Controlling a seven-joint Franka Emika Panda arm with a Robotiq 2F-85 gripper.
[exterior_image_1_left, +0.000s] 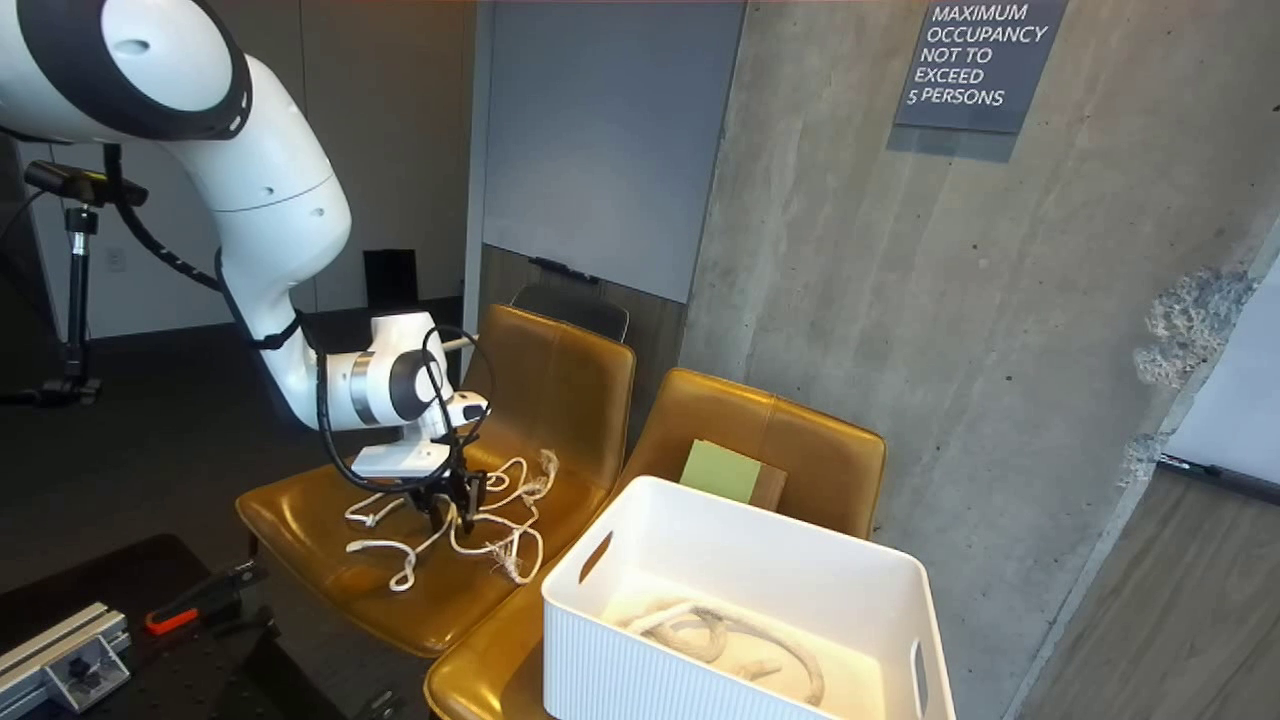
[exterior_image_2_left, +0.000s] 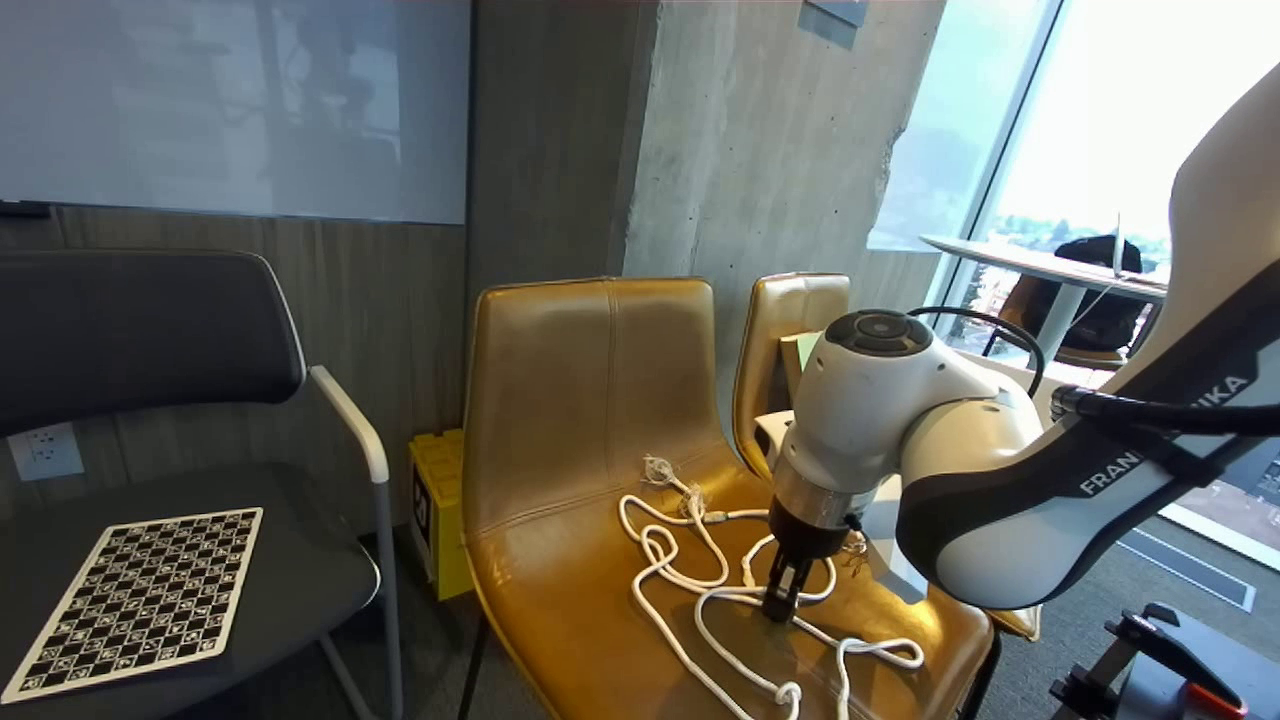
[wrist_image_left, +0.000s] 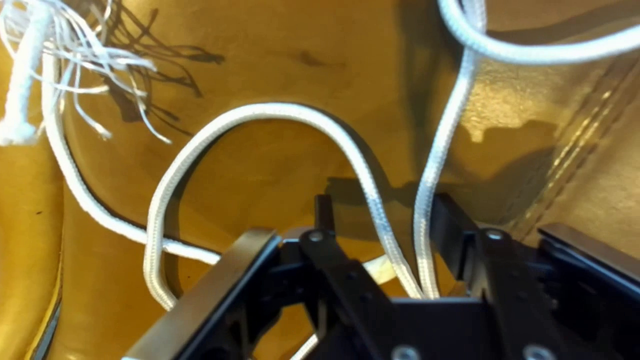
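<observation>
A long white rope (exterior_image_2_left: 667, 600) with frayed ends lies in loose loops across the seat of a tan leather chair (exterior_image_2_left: 588, 408). Down at the seat, my gripper points into the loops. Its black fingers (wrist_image_left: 324, 211) are apart, and two strands of the rope (wrist_image_left: 441, 141) run between them, converging near the palm. Whether the pads touch either strand cannot be made out. A frayed rope end (wrist_image_left: 66, 51) shows at the upper left of the wrist view. From the side, the gripper (exterior_image_1_left: 453, 510) hides part of the rope.
On the adjoining tan chair stands a white bin (exterior_image_1_left: 744, 516) with a pale rope (exterior_image_1_left: 768, 636) lying inside. A green block (exterior_image_1_left: 720, 472) rests behind it. A dark chair (exterior_image_2_left: 300, 528) holds a patterned board (exterior_image_2_left: 144, 594).
</observation>
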